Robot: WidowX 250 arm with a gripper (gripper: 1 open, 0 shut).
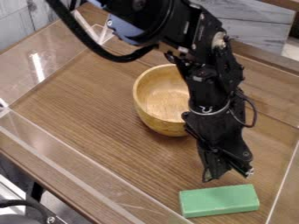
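A black robot gripper (pixel 226 166) hangs low over the wooden table, pointing down, just above and behind a green rectangular block (pixel 219 200) lying flat near the front right. Whether its fingers are open or shut is hard to tell. A yellow-orange bowl (pixel 156 92) sits behind the gripper to the left, partly hidden by the arm.
The wooden table (pixel 87 131) is clear on the left. A pale marbled wall (pixel 251 31) stands at the back, and the table's front edge runs along the lower left.
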